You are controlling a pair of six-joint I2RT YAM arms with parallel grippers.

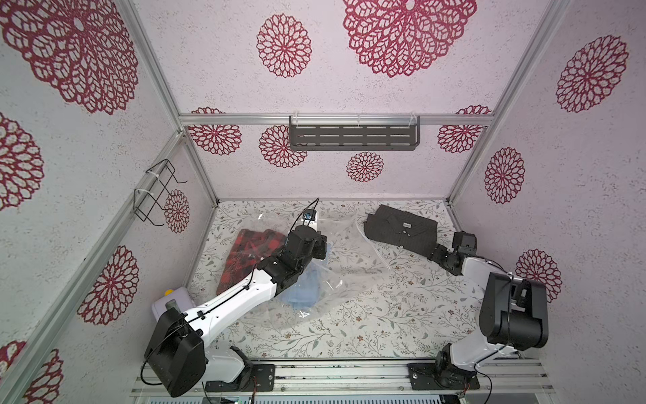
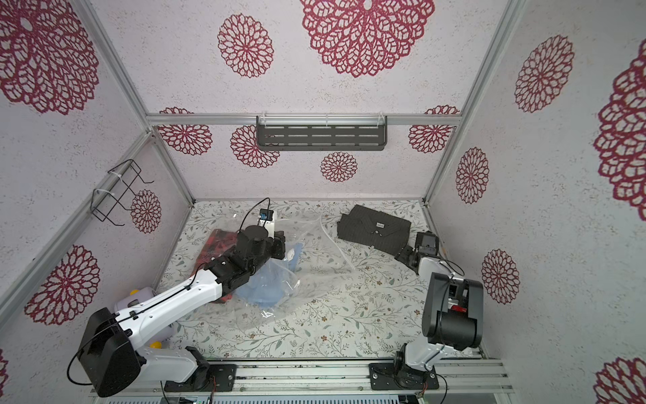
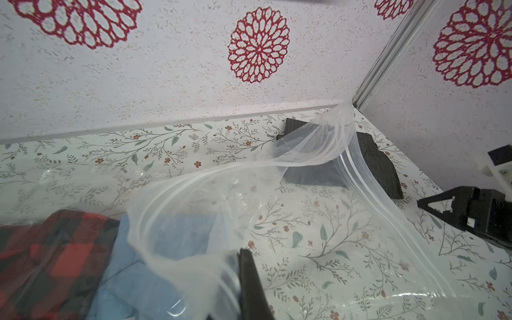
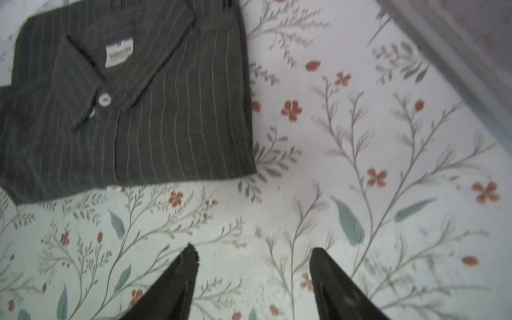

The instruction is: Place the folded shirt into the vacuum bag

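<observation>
The clear vacuum bag (image 1: 356,272) spreads over the left and middle of the table, with a red-black plaid shirt (image 1: 250,250) and a blue shirt (image 1: 304,288) inside. In the left wrist view, my left gripper is shut on the bag's gathered edge (image 3: 213,274). It raises the upper layer, so the mouth gapes toward the right. A dark pinstriped folded shirt (image 1: 403,234) lies flat at the back right. My right gripper is open over bare table in front of the shirt's near right corner, nothing between its fingers.
A grey shelf (image 1: 354,136) hangs on the back wall and a wire rack (image 1: 156,192) on the left. A pale purple container (image 1: 176,301) stands at the far left. The front right of the table is clear.
</observation>
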